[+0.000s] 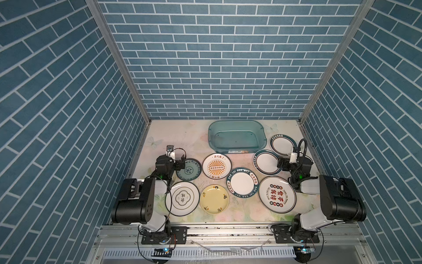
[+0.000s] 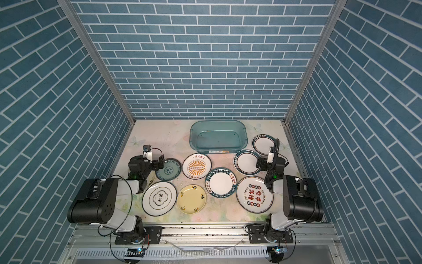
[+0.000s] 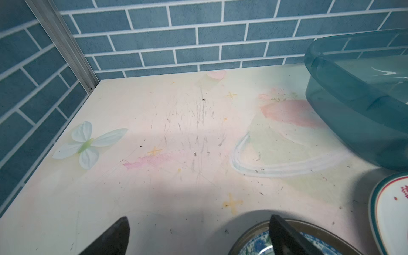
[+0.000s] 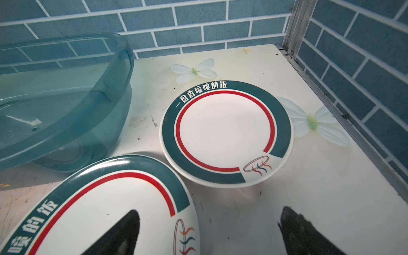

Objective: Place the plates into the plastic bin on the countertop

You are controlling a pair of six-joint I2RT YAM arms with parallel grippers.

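Note:
The translucent teal bin (image 1: pixel 237 148) stands empty at the back of the countertop. Several plates lie spread in front of it: a dark green one (image 1: pixel 189 169), a sunburst one (image 1: pixel 216 166), a yellow one (image 1: pixel 214 199), a white one with a dark rim (image 1: pixel 182 198), and a large one with red lettering (image 1: pixel 277 194). Green-banded plates lie at centre (image 1: pixel 242 182), right of centre (image 4: pixel 114 212) and back right (image 4: pixel 227 131). My left gripper is open, its right finger over the dark green plate's edge. Open too, my right gripper has its left finger above a green-banded plate.
Bare countertop (image 3: pixel 170 140) stretches left of the bin. At the right, a strip of counter (image 4: pixel 331 191) is clear up to the side wall. Brick-patterned walls (image 2: pixel 202 79) close in the back and both sides.

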